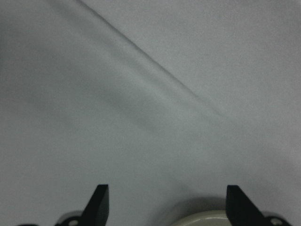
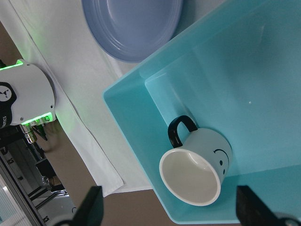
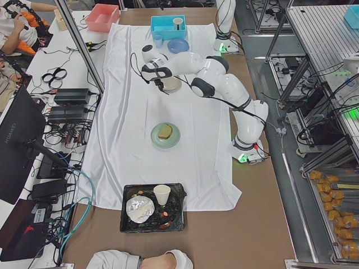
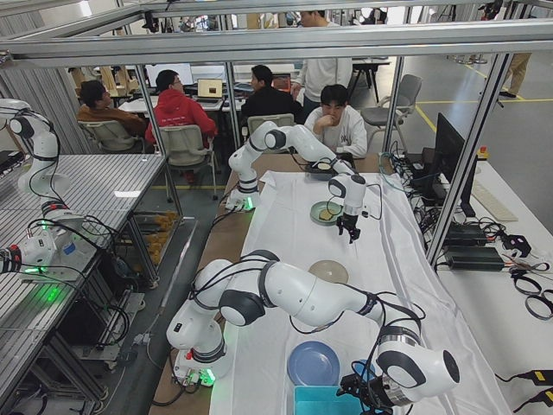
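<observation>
My left gripper hovers over the white cloth, open, beside a beige dish (image 1: 200, 221) cut off at the wrist view's lower edge; in the left camera it is near that dish. My right gripper is open above the blue bin (image 2: 240, 94), where a white mug (image 2: 197, 167) with a black handle and printed face stands upright. A blue plate (image 2: 131, 21) sits beside the bin. A green plate (image 3: 174, 134) holds a yellow item (image 3: 165, 131) at the middle of the cloth.
A black tray (image 3: 129, 224) with a white cup (image 3: 162, 194) and foil-covered round item (image 3: 140, 209) lies at the near end. A pink bin (image 3: 102, 17) stands at the far left. The cloth (image 3: 157, 174) has free room around the green plate.
</observation>
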